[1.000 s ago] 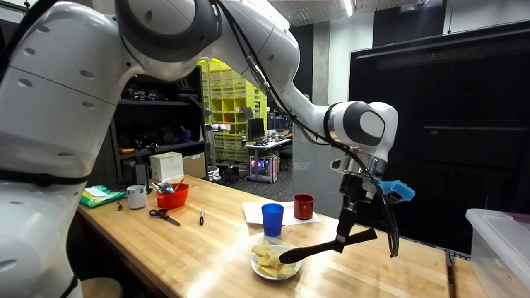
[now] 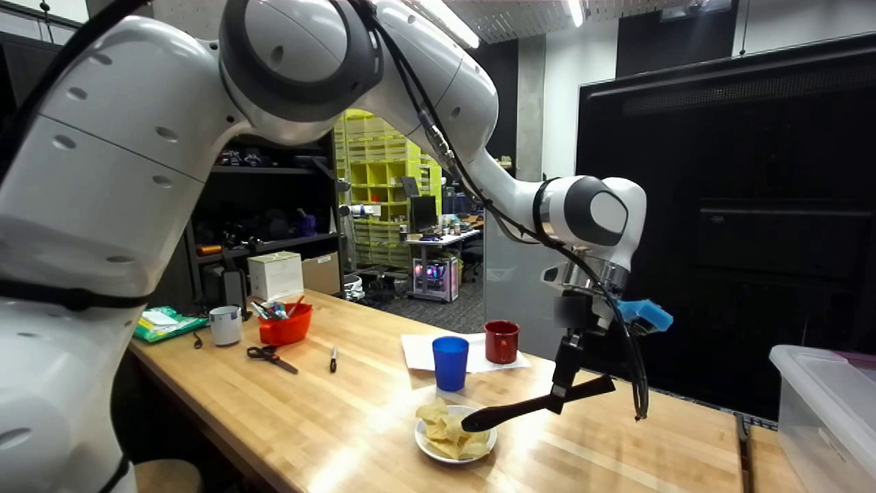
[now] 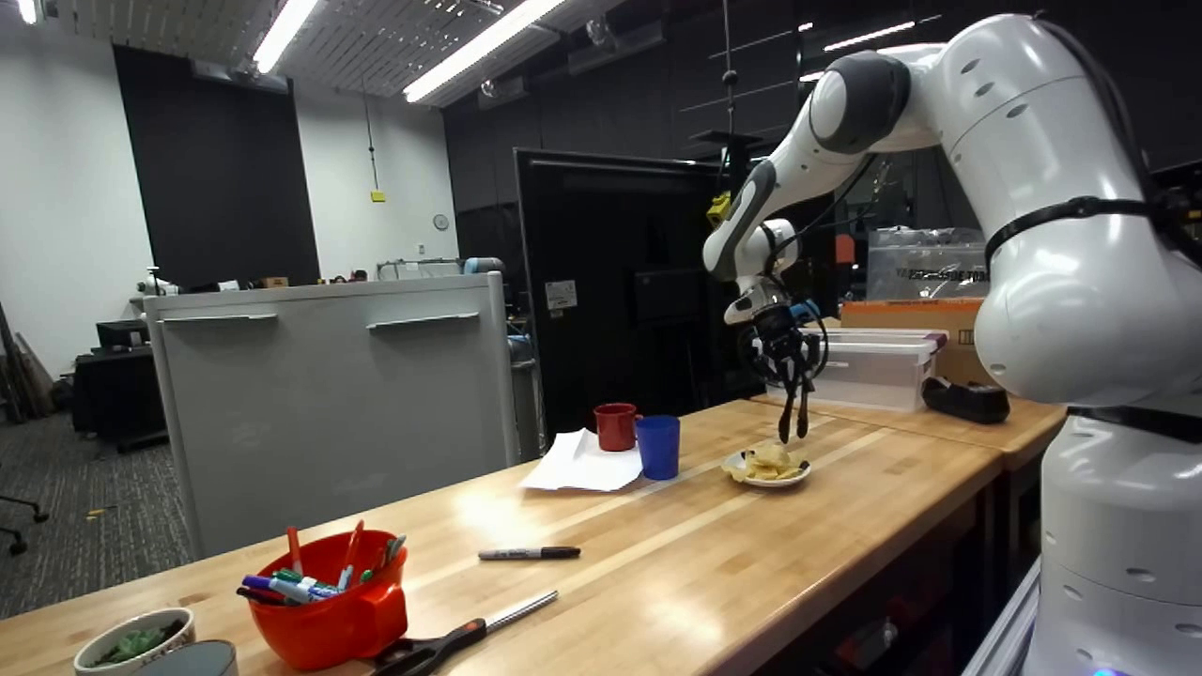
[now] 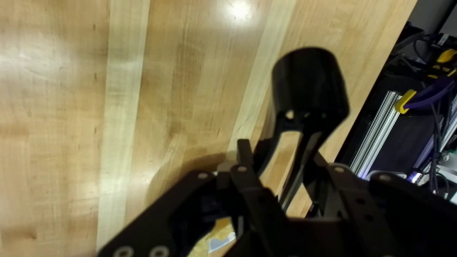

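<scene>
Black tongs (image 2: 509, 413) are gripped in my gripper (image 2: 560, 398), which is shut on them. In exterior view 1 they slant, one end over the right side of a white plate (image 2: 425, 448) heaped with yellow chips (image 2: 447, 431). Exterior view 2 shows two dark prongs of the tongs (image 3: 784, 426) hanging from the gripper (image 3: 795, 381), just above the chips (image 3: 771, 458); contact with the chips cannot be told. In the wrist view, the broad black end of the tongs (image 4: 310, 81) juts past the fingers; chips (image 4: 214, 237) peek out below, mostly hidden.
A blue cup (image 2: 449, 363) and a red mug (image 2: 501, 342) stand behind the plate, near white paper (image 3: 582, 462). Further off are a marker (image 3: 530, 553), scissors (image 3: 462, 638) and a red pen container (image 3: 327, 620). Right of the plate, the table is clear up to a plastic bin (image 2: 821, 419).
My gripper and wrist have shifted slightly left in exterior view 1, with the tongs still held. The tongs' rear end moved with them; the plate and chips look unchanged.
</scene>
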